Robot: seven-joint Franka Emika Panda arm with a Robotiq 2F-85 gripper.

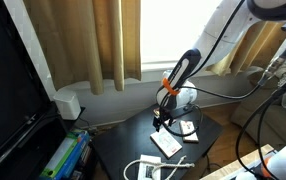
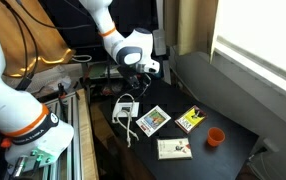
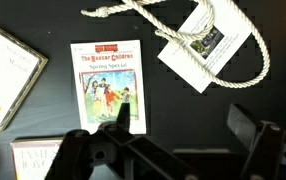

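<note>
My gripper stands open over the dark table, with nothing between its fingers. Just beyond the left finger in the wrist view is a book titled The Boxcar Children Spring Special (image 3: 110,75). A pale rope (image 3: 228,83) curls at the upper right, partly across a printed white card (image 3: 195,58). In exterior view 2 the picture-covered book (image 2: 154,121) lies flat, apart from the gripper above the table. An orange cup (image 2: 215,137) stands farther right.
A yellow-edged book (image 2: 192,119) and a pale book (image 2: 174,149) lie near the cup. Bare table (image 2: 238,165) surrounds them on the right. In exterior view 1, a white box (image 1: 67,103) and stacked colourful items (image 1: 68,155) stand at left.
</note>
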